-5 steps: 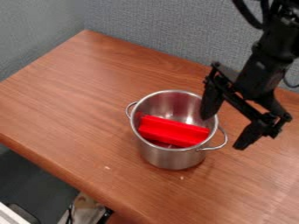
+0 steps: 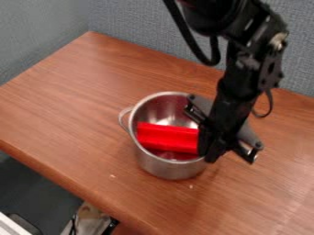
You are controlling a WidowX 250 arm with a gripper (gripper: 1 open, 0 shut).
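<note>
A steel pot (image 2: 156,162) with side handles stands on the wooden table, with a long red block (image 2: 167,134) lying inside it. My black gripper (image 2: 211,138) is at the pot's right side, over its rim and partly hiding it and the block's right end. Whether its fingers are open or shut, or touch the block, I cannot tell.
The table (image 2: 73,110) is clear to the left and at the back left. Grey panels stand along the back. The table's near left edge drops to a dark area with cables and a white object at the lower left.
The arm has come down and left toward the viewer onto the pot's right side. The pot has shifted slightly left, with the block in it.
</note>
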